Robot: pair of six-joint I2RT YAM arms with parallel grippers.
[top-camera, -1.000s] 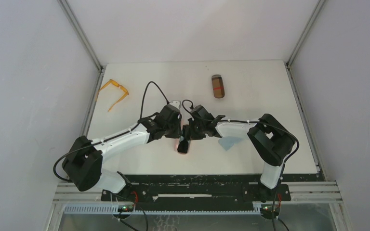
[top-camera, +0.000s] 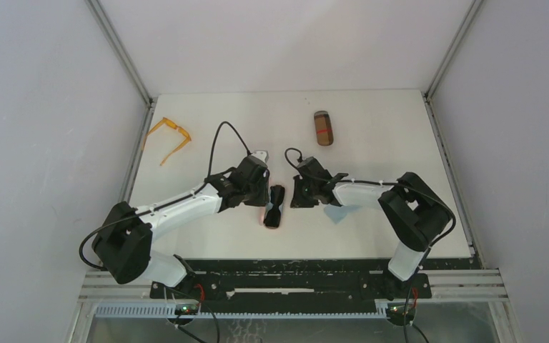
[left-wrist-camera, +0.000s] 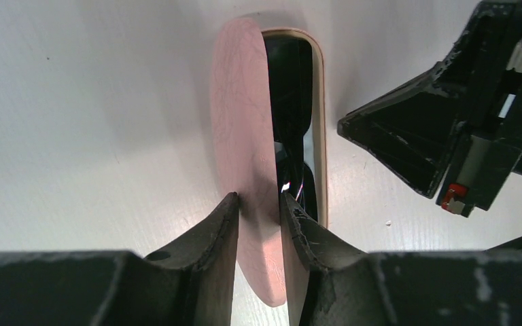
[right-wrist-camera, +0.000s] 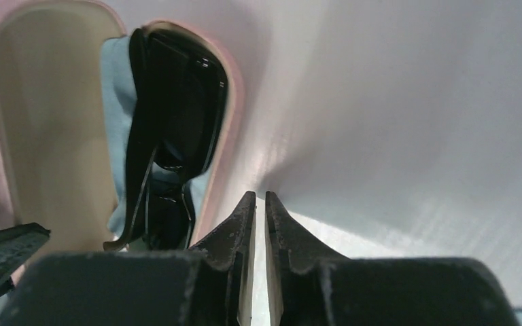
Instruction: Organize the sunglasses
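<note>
An opened pink case stands in the middle of the table with black sunglasses folded inside on a light blue cloth. Its raised lid passes between the fingers of my left gripper, one fingertip on each side of it. My right gripper is just right of the case, apart from it, its fingertips slightly open with nothing between them. Orange sunglasses lie with arms unfolded at the back left.
A brown case with a red stripe lies at the back, right of centre. Under the right forearm, a light blue cloth lies flat. The back right of the table is otherwise clear.
The right gripper has moved right, off the top of the case, uncovering the black sunglasses. The left arm has stayed still.
</note>
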